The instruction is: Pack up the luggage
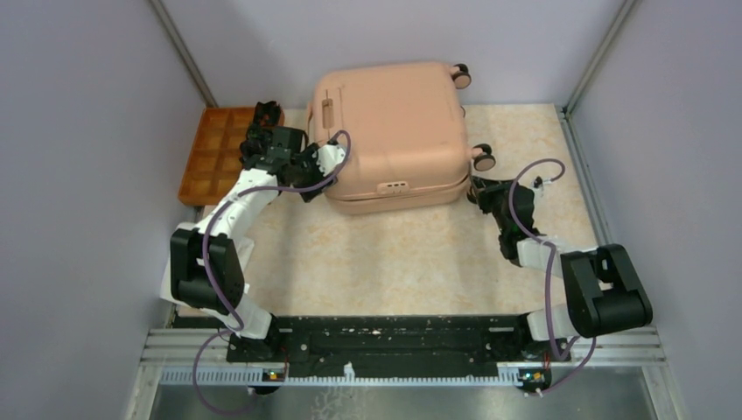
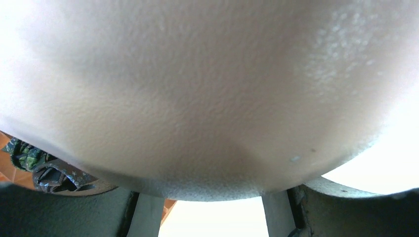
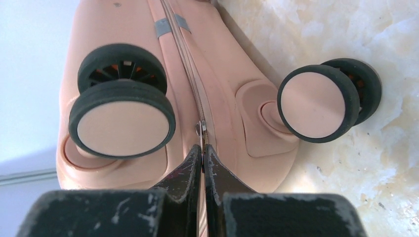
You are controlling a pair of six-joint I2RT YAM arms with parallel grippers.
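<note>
A pink hard-shell suitcase (image 1: pixel 394 122) lies closed on its side, wheels to the right. My left gripper (image 1: pixel 319 171) presses at its front-left corner, whose shell (image 2: pixel 207 98) fills the left wrist view; the fingers are spread below it, their tips hidden. At the front-right, my right gripper (image 1: pixel 474 194) is shut by the lower wheel side. In the right wrist view its tips (image 3: pixel 202 150) are at the zipper seam (image 3: pixel 190 64) between two wheels (image 3: pixel 121 123), just below a small metal zipper pull (image 3: pixel 201 127); I cannot tell whether they touch it.
An orange compartment tray (image 1: pixel 210 157) with dark items stands at the left, partly behind the left arm. White cloth or paper (image 1: pixel 171 280) lies at the front left. The front middle and right rear of the table (image 1: pixel 385 262) are clear.
</note>
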